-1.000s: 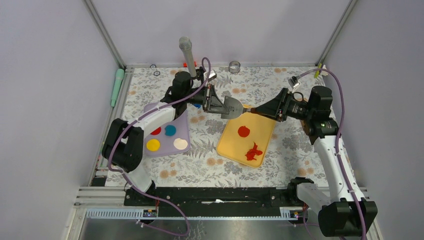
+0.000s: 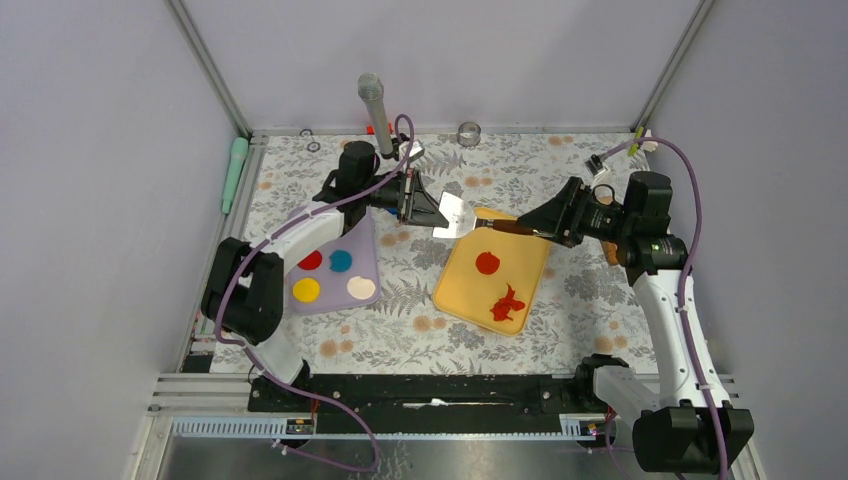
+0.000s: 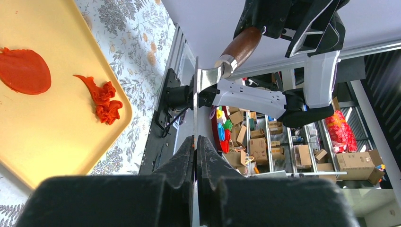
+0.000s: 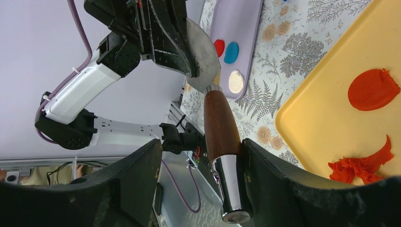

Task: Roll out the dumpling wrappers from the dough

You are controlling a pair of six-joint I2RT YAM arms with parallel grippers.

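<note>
A scraper with a wooden handle (image 2: pixel 510 227) and steel blade (image 2: pixel 455 214) hangs above the yellow tray (image 2: pixel 450 290). My left gripper is shut on the blade. My right gripper is part open around the handle (image 4: pixel 220 123); contact on both sides is not visible. On the yellow tray lie a flat round red dough wrapper (image 4: pixel 371 90) and a crumpled red dough scrap (image 4: pixel 359 165).
A purple tray (image 2: pixel 330 297) with coloured dough discs sits at the left. A glass cup (image 2: pixel 469 133) and a microphone-like object (image 2: pixel 370 95) stand at the back. Patterned tabletop is bare around the yellow tray.
My right gripper has drawn slightly to the right, uncovering more of the handle. The blade has shifted slightly left with the left gripper.
</note>
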